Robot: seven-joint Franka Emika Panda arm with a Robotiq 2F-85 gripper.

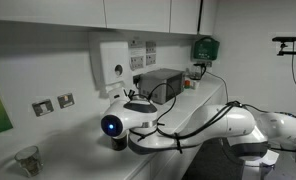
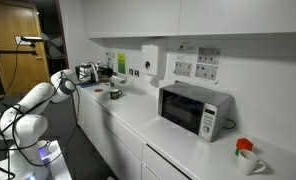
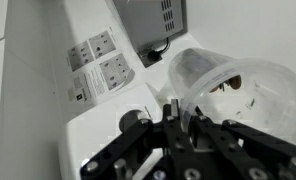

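A greyish cup [image 3: 192, 68] with a pale, wide rim fills the right of the wrist view. Brown marks show inside it. My gripper reaches that rim and is shut on it, its dark fingers partly hiding the near edge. In exterior view 1 my white and black arm [image 1: 146, 122] is over the counter, and its bulk hides the fingertips. A dark cup [image 1: 119, 142] shows just beneath the arm there; whether it is the one I hold, I cannot tell.
A clear tumbler [image 1: 29, 160] stands at the counter's near left. Along the wall are a microwave [image 2: 194, 112], sockets [image 1: 55, 104] and a white wall box [image 1: 110, 62]. A white mug [image 2: 248, 162] and a small red block [image 2: 245, 145] stand at the far end. Bare counter [image 2: 138, 119] lies before the microwave.
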